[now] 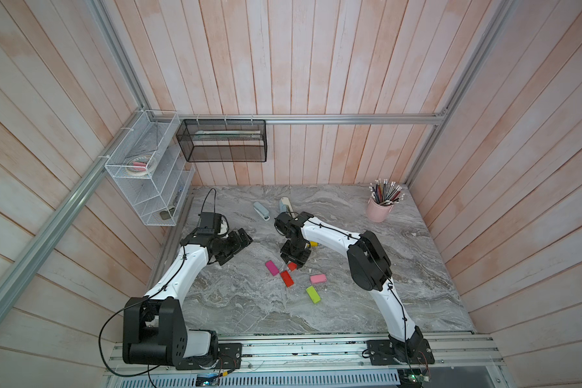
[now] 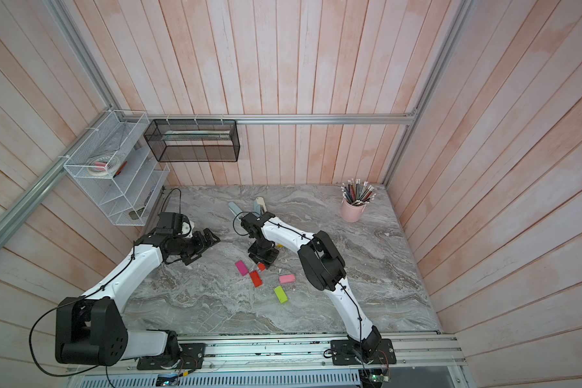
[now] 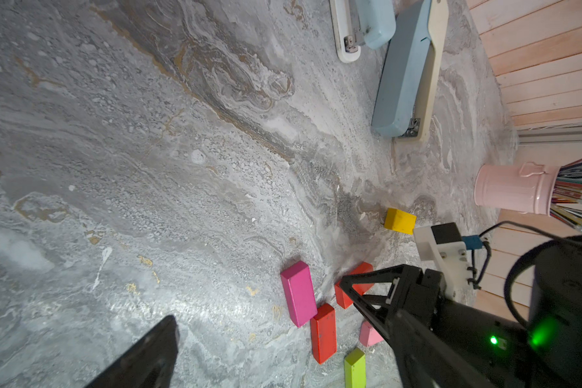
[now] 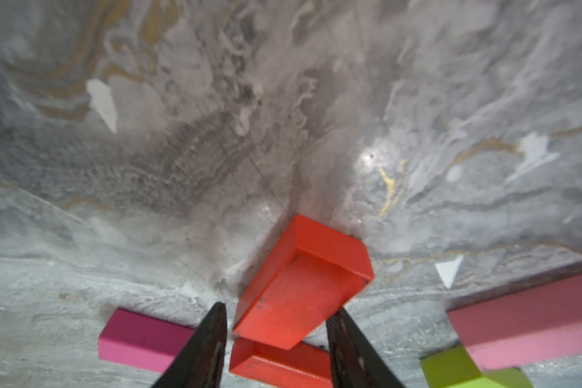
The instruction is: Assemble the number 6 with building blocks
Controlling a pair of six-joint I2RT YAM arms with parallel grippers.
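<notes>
My right gripper is low over a red block (image 4: 304,284), its fingers part open on either side of that block's near end; whether they touch it I cannot tell. A second red block (image 3: 323,333) lies just beside it. Magenta (image 3: 298,292), pink (image 4: 523,313), lime green (image 3: 355,368) and yellow (image 3: 399,220) blocks lie around them. My left gripper (image 1: 236,245) hovers to the left of the blocks, its fingers apart at the edges of its wrist view, with nothing seen between them.
Two staplers (image 3: 401,84) stand behind the right gripper. A pink brush pot (image 1: 379,208) is at the back right. Wire shelves (image 1: 142,181) hang at the back left. The marble table is clear at far right and front left.
</notes>
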